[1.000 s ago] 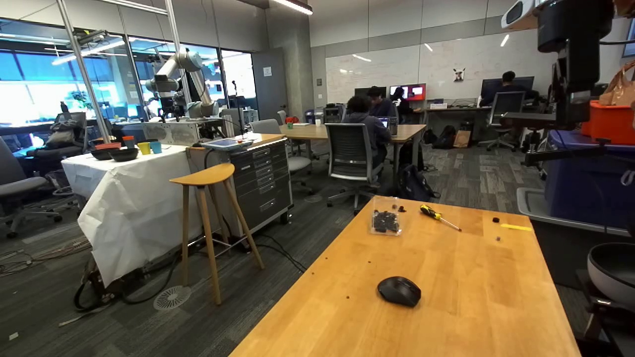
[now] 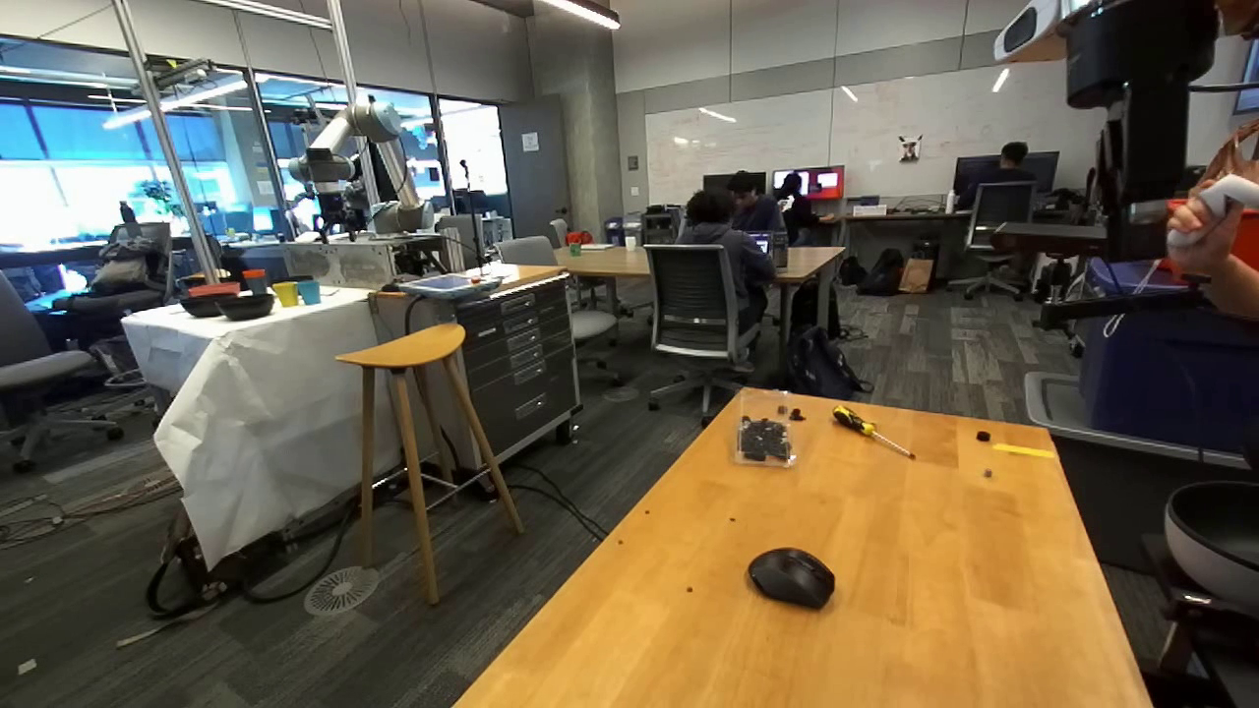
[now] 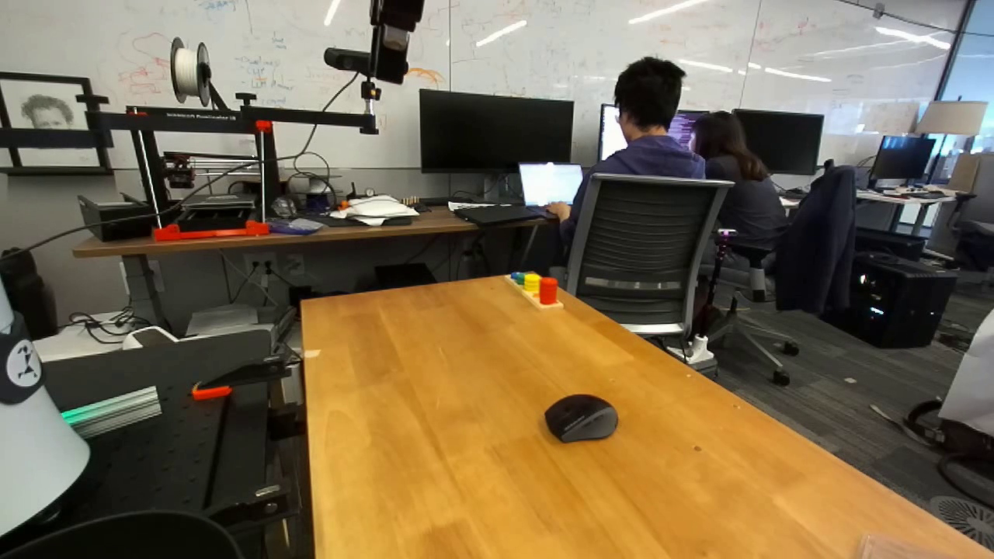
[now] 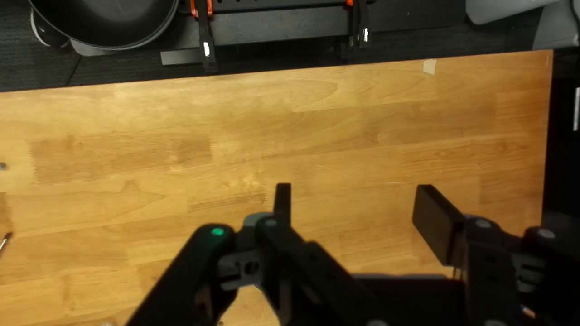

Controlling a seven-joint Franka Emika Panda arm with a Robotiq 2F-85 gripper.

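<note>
In the wrist view my gripper is open above the wooden table, its two black fingers well apart and only bare wood seen between them. A black computer mouse (image 2: 792,578) lies on the table in exterior view 1, and exterior view 2 also shows the mouse (image 3: 582,418). It is apart from the gripper. Farther back are a yellow-and-black screwdriver (image 2: 865,427) and a clear box of small black parts (image 2: 766,435). A row of coloured pegs (image 3: 540,288) stands at the table's far edge in exterior view 2.
Past the table edge sits a dark pan (image 4: 111,21) beside black clamps (image 4: 206,40). A person's hand (image 2: 1204,230) holding something white is at the right of exterior view 1. Yellow tape (image 2: 1022,449) and small bits lie on the table. Much of the wood is clear.
A person's hand with a white object has come into exterior view 1 at the right edge, near the arm. The mouse and other table items have not moved.
</note>
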